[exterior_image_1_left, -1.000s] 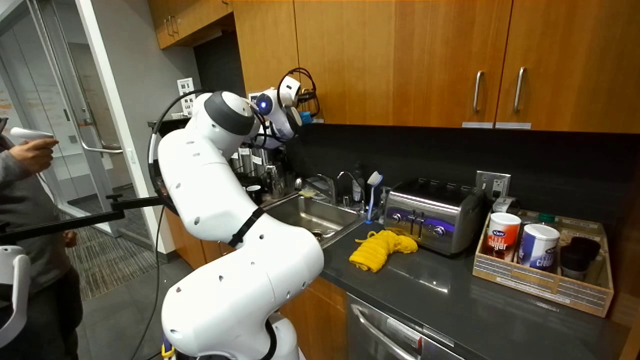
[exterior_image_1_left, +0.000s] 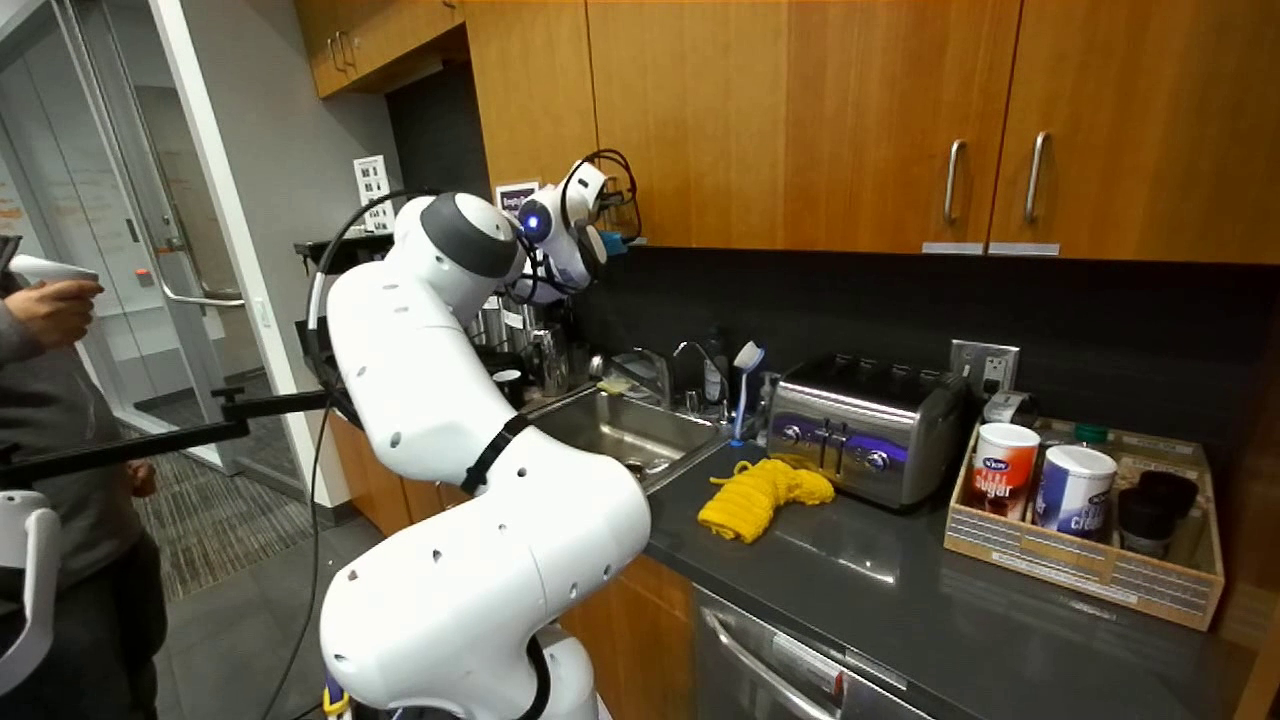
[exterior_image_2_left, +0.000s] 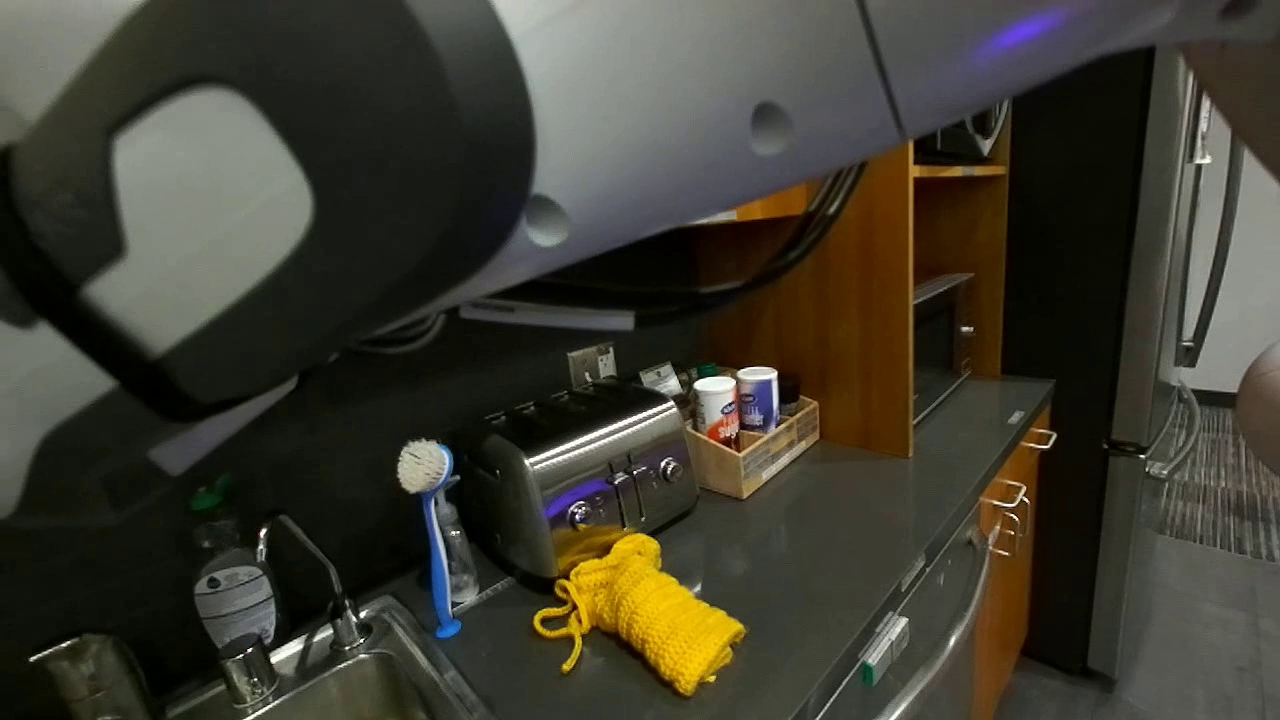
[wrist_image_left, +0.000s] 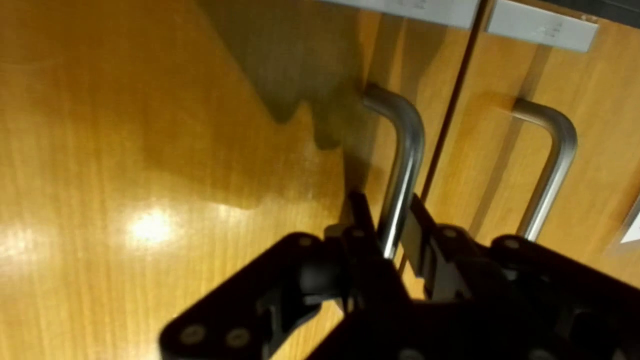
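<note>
In the wrist view, a bent metal cabinet handle (wrist_image_left: 409, 144) stands out from a glossy wooden door (wrist_image_left: 150, 150). My gripper is around its bar, with one black finger (wrist_image_left: 361, 225) to the left and the other (wrist_image_left: 418, 231) to the right. The fingers are part open, and a narrow gap shows on the left of the bar. The right finger is very near the bar; contact cannot be made out. In exterior view 1, my hand (exterior_image_1_left: 585, 190) is up by the wall cabinets, its fingers and that handle hard to make out.
A second handle (wrist_image_left: 555, 162) is on the neighbouring door, close to the right. Below are the sink (exterior_image_1_left: 624, 426), a toaster (exterior_image_1_left: 858, 426), a yellow knitted bundle (exterior_image_1_left: 762, 494) and a box of canisters (exterior_image_1_left: 1080, 564). The counter's front right is bare.
The arm has shifted slightly right and down at its elbow and hand in exterior view 1. The counter items have stayed put.
</note>
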